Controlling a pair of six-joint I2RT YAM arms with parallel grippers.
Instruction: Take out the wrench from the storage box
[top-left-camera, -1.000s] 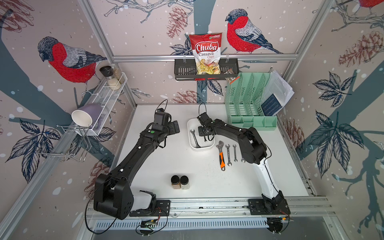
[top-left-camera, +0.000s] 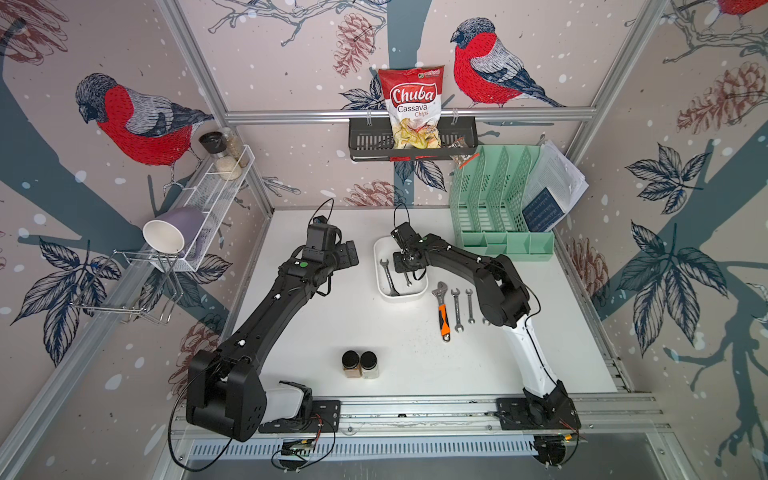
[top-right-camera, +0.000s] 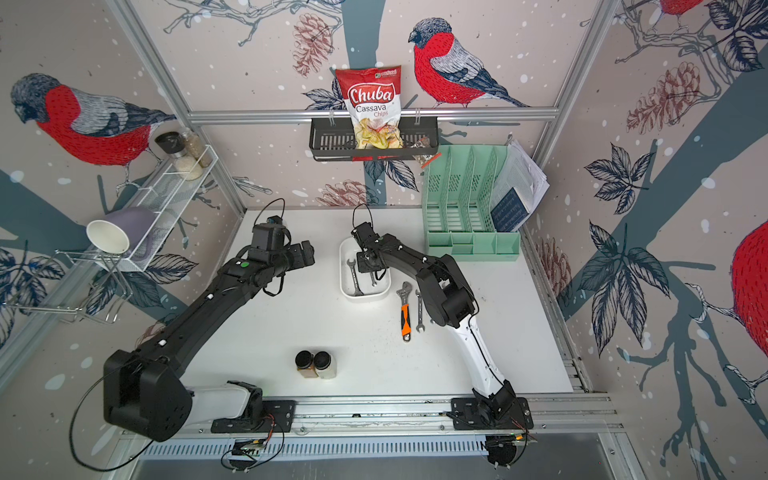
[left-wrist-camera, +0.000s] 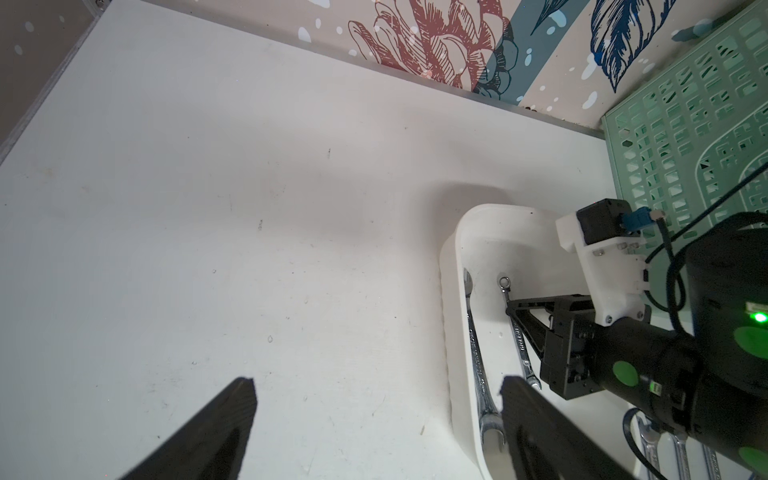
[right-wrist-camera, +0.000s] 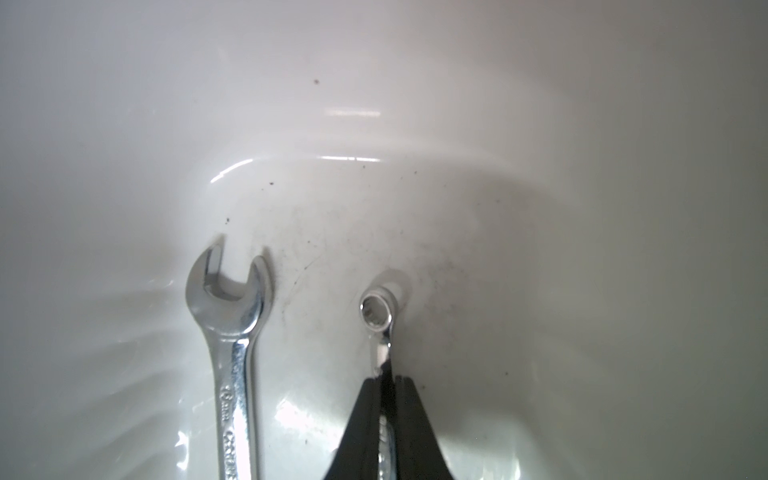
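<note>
The white storage box (top-left-camera: 385, 298) sits mid-table. Inside, a larger wrench lies along its left wall, open end toward the far wall in the right wrist view. A small wrench (left-wrist-camera: 524, 352) is to its right; its ring end (right-wrist-camera: 377, 309) casts an offset shadow on the box floor. My right gripper reaches down into the box and is shut on the small wrench's thin shaft, just below the ring. Left of the box, my left gripper hangs open above bare table, nothing between its fingers.
An orange-handled adjustable wrench (top-left-camera: 443, 313) and several wrenches (top-left-camera: 457, 310) lie right of the box. Two spice jars (top-left-camera: 360, 365) stand near the front edge. A green organizer (top-left-camera: 508, 246) fills the back right. Table left of the box is clear.
My right gripper has shifted slightly left within the box, and the small wrench has moved along with it. The left arm and the larger wrench have stayed put.
</note>
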